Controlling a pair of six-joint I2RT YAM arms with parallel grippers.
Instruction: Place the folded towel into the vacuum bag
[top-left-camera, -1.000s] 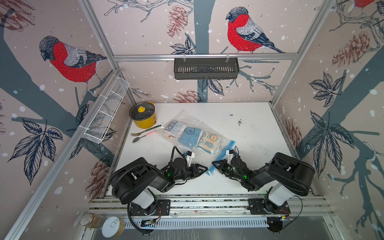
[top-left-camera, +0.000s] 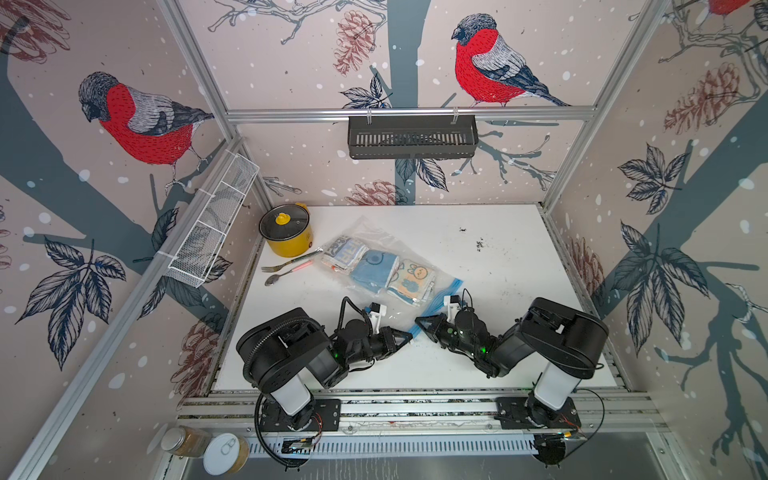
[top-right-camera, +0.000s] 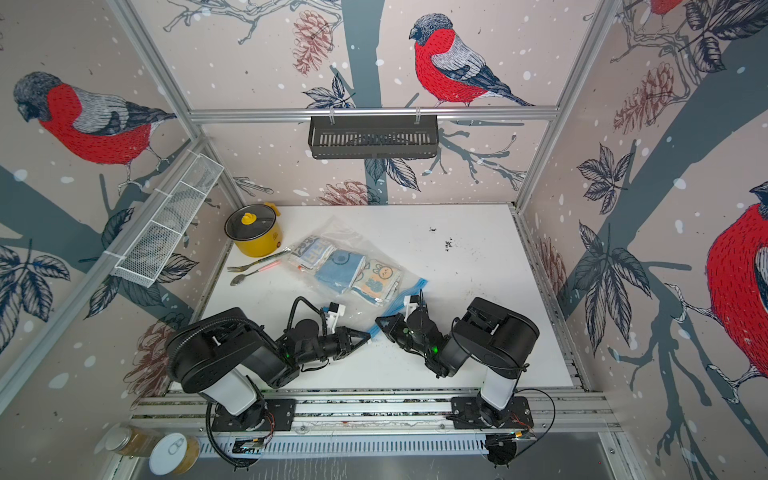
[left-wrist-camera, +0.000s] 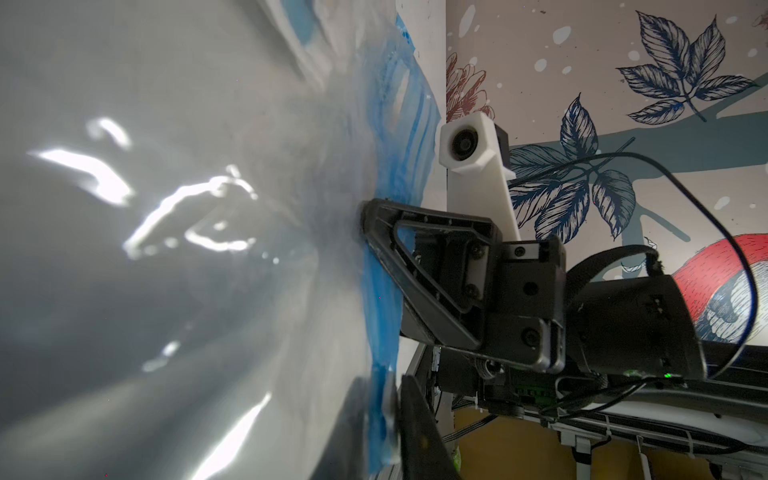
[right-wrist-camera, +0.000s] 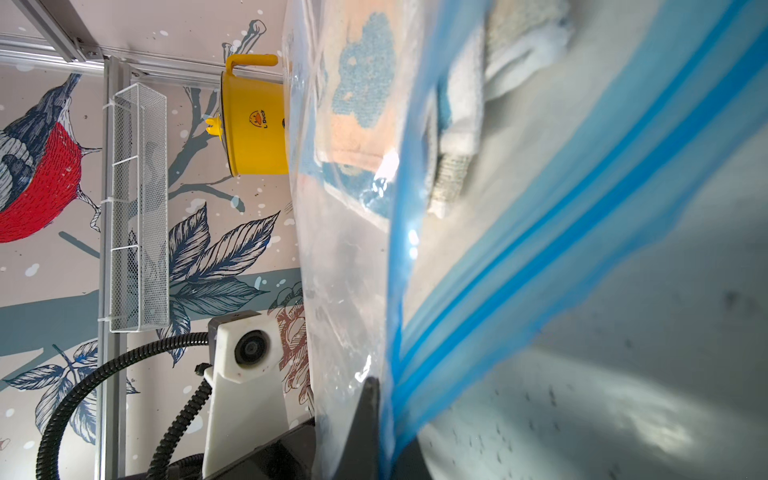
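Note:
A clear vacuum bag (top-left-camera: 360, 284) with a blue zipper strip (top-right-camera: 412, 289) lies diagonally across the table. Folded towels (top-left-camera: 412, 280) with blue and cream patterns lie inside it. At the bag's mouth my left gripper (top-left-camera: 406, 336) reaches the strip's lower end; in its wrist view the fingers flank the blue strip, blurred, so I cannot tell whether they grip it. My right gripper (top-left-camera: 424, 324) is shut on the strip, whose film runs between its fingertips in the right wrist view.
A yellow pot (top-left-camera: 286, 240) stands at the back left, with a fork (top-left-camera: 280, 266) and spoon (top-left-camera: 274, 277) before it. The back right of the table (top-left-camera: 504, 240) is bare. Racks hang on the back and left walls.
The right arm has moved back-left, drawing the bag's mouth and towels slightly left. The left gripper has shifted slightly at the strip's lower end.

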